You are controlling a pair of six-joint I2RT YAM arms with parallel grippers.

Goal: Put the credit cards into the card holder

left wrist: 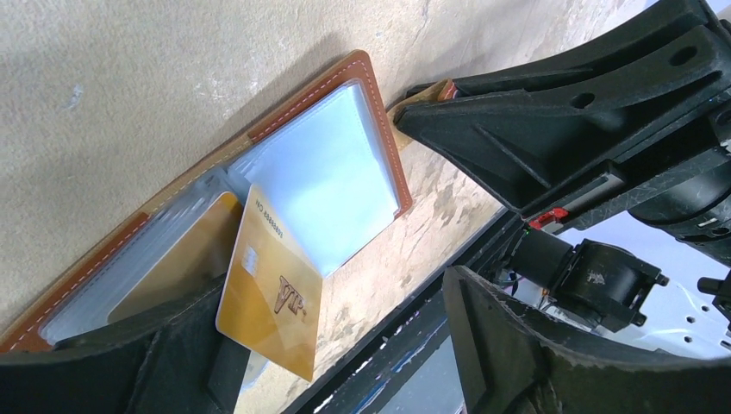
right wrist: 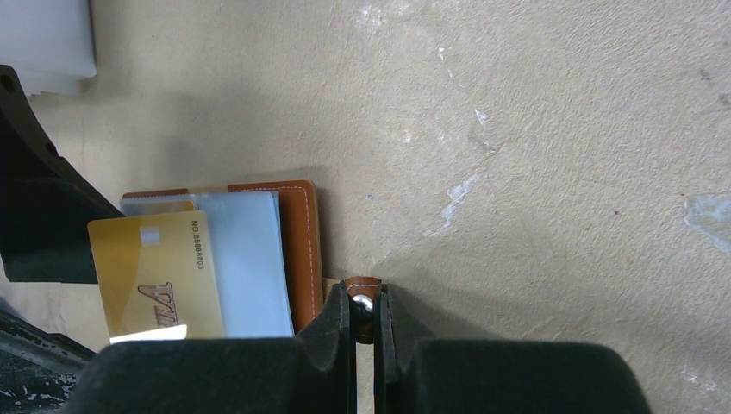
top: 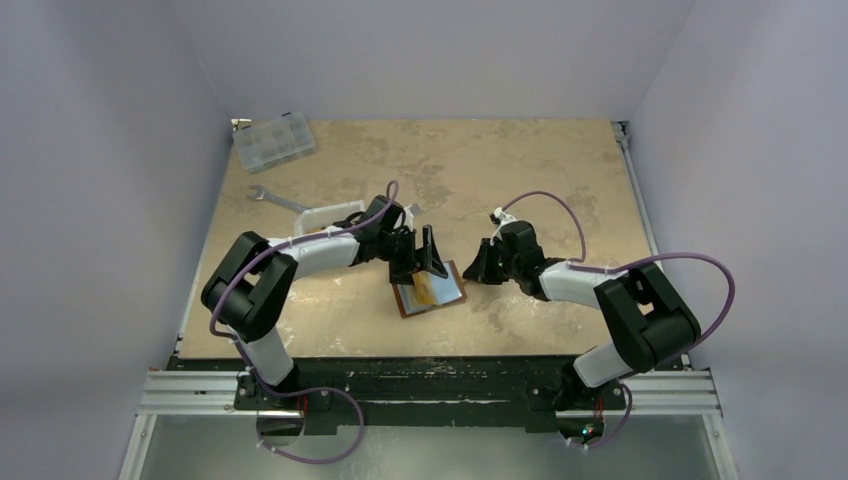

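Observation:
The brown card holder (top: 463, 289) lies spread on the table, with clear sleeves and a pale blue panel (left wrist: 323, 172) showing. One gold card (left wrist: 278, 289) lies across it, partly over the panel; in the left wrist view another gold card (left wrist: 185, 259) shows through a clear sleeve. My left gripper (top: 417, 256) is over the holder with its fingers apart; the gold card is near one finger, not clasped. At the holder's right edge, my right gripper is shut on the holder's snap strap (right wrist: 364, 288). The tips hide part of the strap.
A white tray (top: 312, 219) is behind the left arm, partly covered by it. Back left are a wrench (top: 278, 199) and a clear compartment box (top: 273, 142). The table's back right is bare.

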